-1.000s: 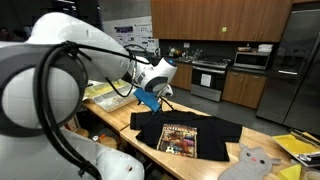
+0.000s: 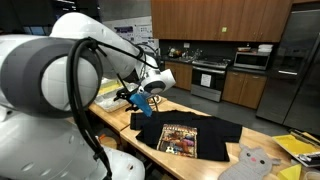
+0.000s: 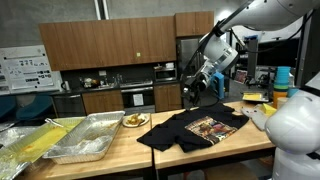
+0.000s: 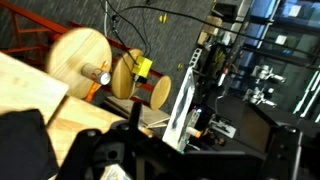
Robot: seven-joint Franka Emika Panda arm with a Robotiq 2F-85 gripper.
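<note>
My gripper hangs over the left part of the table, above the dark cloth. In the wrist view, the dark fingers stand apart at the lower edge with nothing visible between them, so the gripper looks open. A colourful printed sheet or book lies flat on the cloth, clear of the gripper. From the other side, exterior view 2 shows the gripper raised above the cloth.
A grey flat animal-shaped piece lies near the front right. Foil trays and a plate of food occupy the other end. Bare wood shows beside the cloth. Round wooden stools stand beyond the table edge.
The forearm has swung and tilted in exterior view 1, and the gripper has shifted slightly left. The cloth and the printed item have not moved.
</note>
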